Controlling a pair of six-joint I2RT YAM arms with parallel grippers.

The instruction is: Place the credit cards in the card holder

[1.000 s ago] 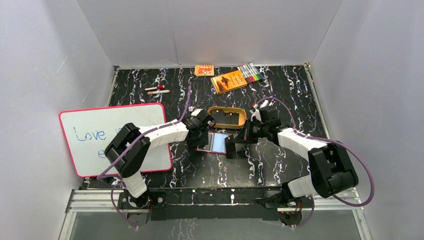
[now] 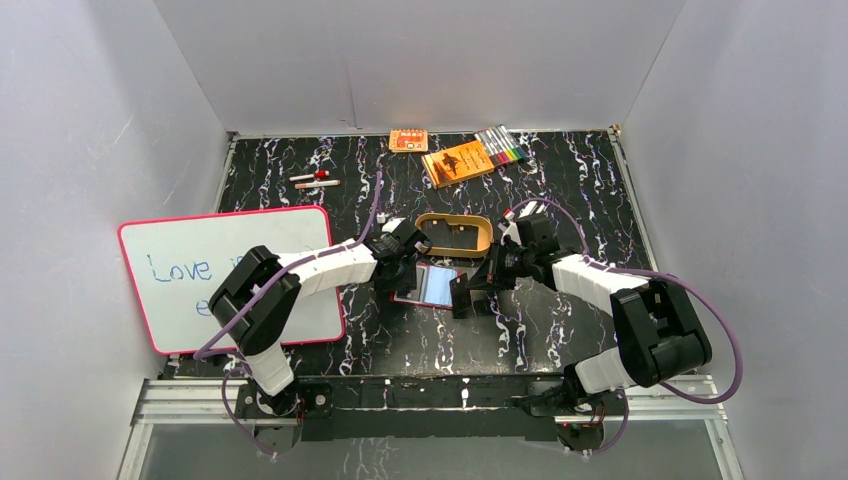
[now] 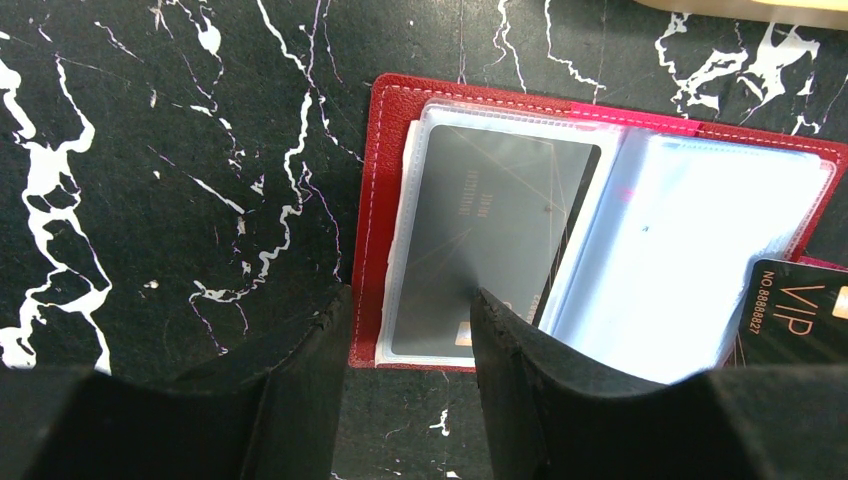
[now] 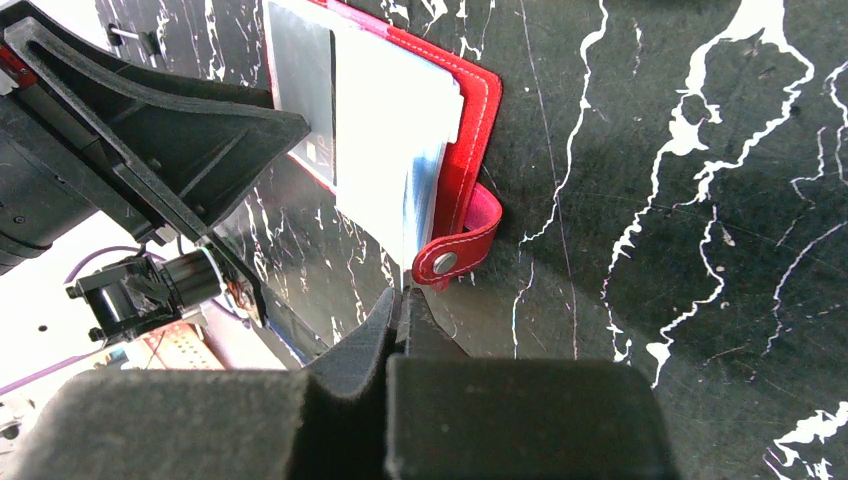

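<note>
The red card holder (image 3: 368,220) lies spread out on the table, with a dark card (image 3: 490,220) under its left clear sleeve and a pale, empty-looking right sleeve (image 3: 690,240). Over the holder's near left edge, my left gripper stands open, nothing between its fingers. My right gripper is shut on a black VIP card (image 3: 795,312), which hangs at the right sleeve's edge. In the right wrist view that card is edge-on, a thin line; whether it has entered the sleeve I cannot tell. A snap strap (image 4: 460,250) curls up beside it.
Behind the holder stands a yellow-rimmed tray (image 2: 424,218) with dark cards (image 2: 462,238) inside. A whiteboard (image 2: 200,240) covers the left side. Markers (image 2: 318,184), an orange box (image 2: 458,163) and a small notebook (image 2: 408,140) lie farther back.
The right arm has shifted slightly, its elbow drawing in to the left, and the black card has turned a little. The left arm and the holder look the same.
</note>
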